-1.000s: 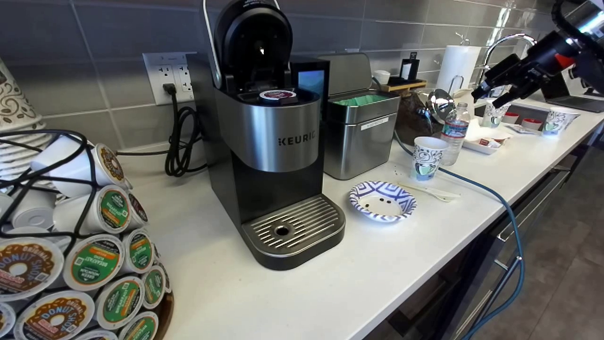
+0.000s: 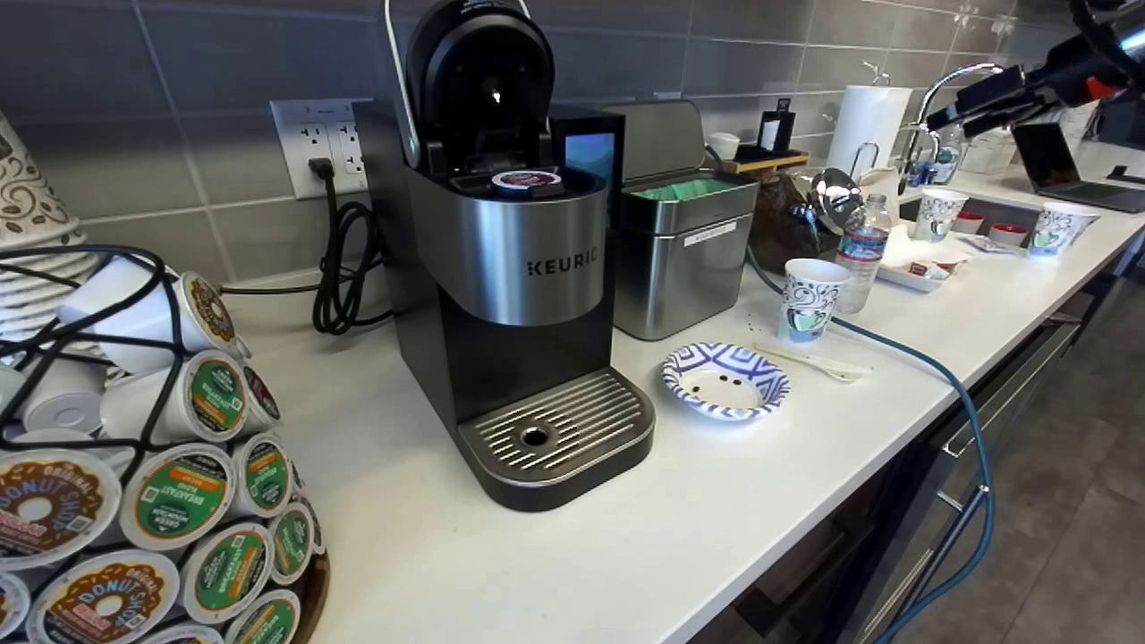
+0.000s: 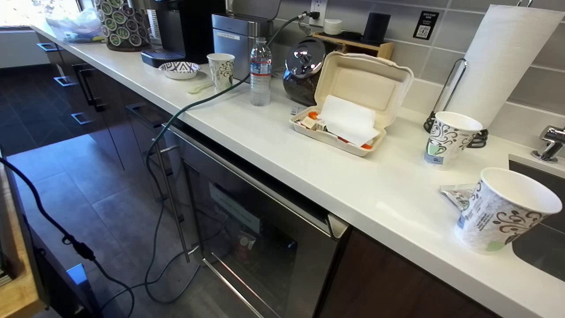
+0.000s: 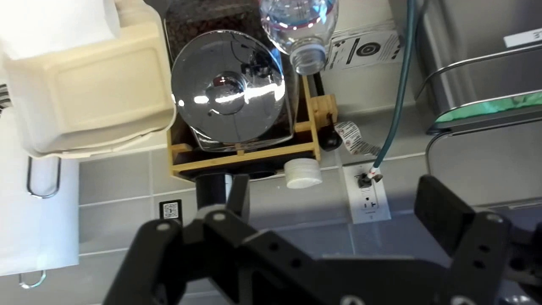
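Observation:
My gripper stands open in the wrist view, its dark fingers wide apart with nothing held. In exterior view 1 the same gripper (image 2: 953, 122) hangs in the air at the upper right, above the counter's sink end. A Keurig coffee maker (image 2: 510, 263) has its lid raised, and a pod (image 2: 526, 181) rests in its top opening. To its right are a patterned bowl (image 2: 725, 381) with small dark bits, a paper cup (image 2: 810, 301) and a clear water bottle (image 2: 862, 258). Exterior view 2 does not show the gripper.
An open takeout box (image 3: 347, 121), paper towels (image 3: 490, 69) and two more cups, one by the towels (image 3: 450, 138) and one near the sink (image 3: 503, 212), occupy the counter. A teal cable (image 2: 945, 376) crosses its edge. Pods fill a rack (image 2: 177, 483). Bare counter lies before the coffee maker.
In exterior view 1 my gripper has moved up and to the right, away from the bottle. Its fingers lie flatter than before. The counter items have not moved.

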